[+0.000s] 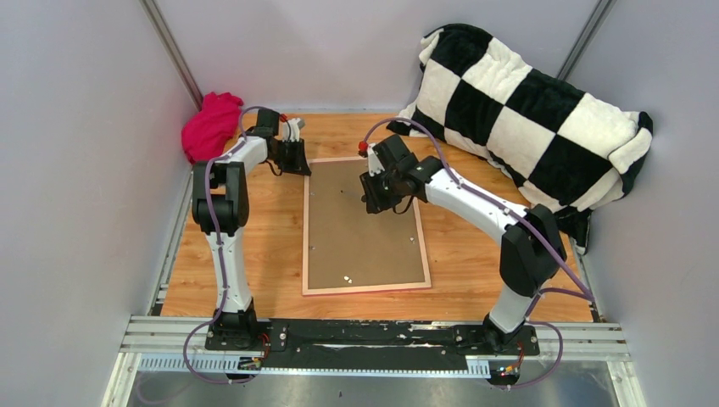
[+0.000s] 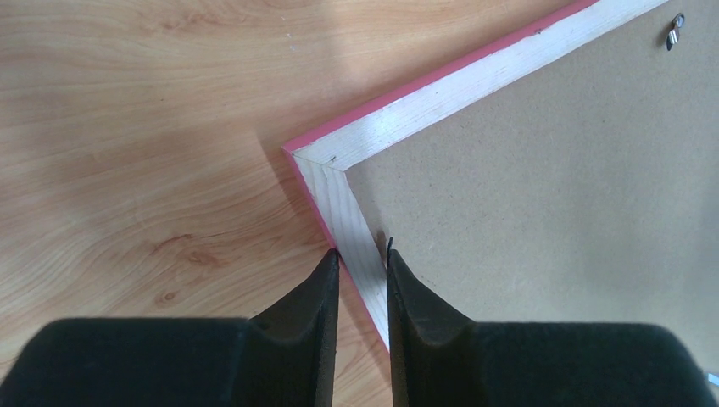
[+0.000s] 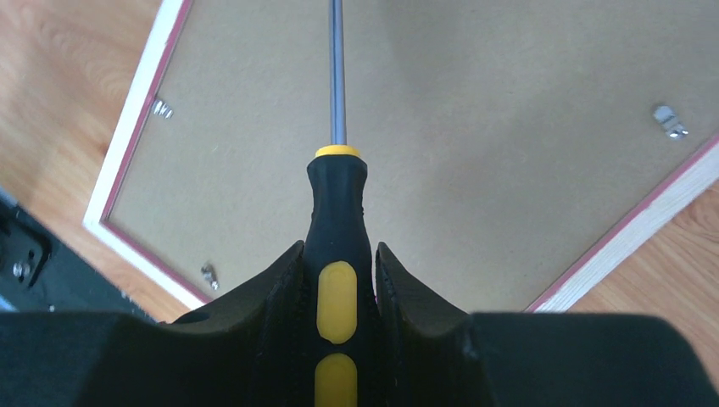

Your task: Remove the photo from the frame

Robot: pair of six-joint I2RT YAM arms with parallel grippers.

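Observation:
The photo frame (image 1: 424,254) lies back up on the wooden table, its brown backing board (image 1: 356,242) held by small metal clips (image 3: 668,120). At its back-left corner my left gripper is shut on the pale frame border (image 2: 348,212). My right gripper is shut on a yellow-and-black screwdriver (image 3: 337,195), held above the board; the shaft runs out of the top of the right wrist view, so its tip is hidden there.
A red cloth (image 1: 210,123) lies at the back left, and a checkered cushion (image 1: 534,119) fills the back right. Bare wood (image 1: 466,263) surrounds the frame, most of it at left and right.

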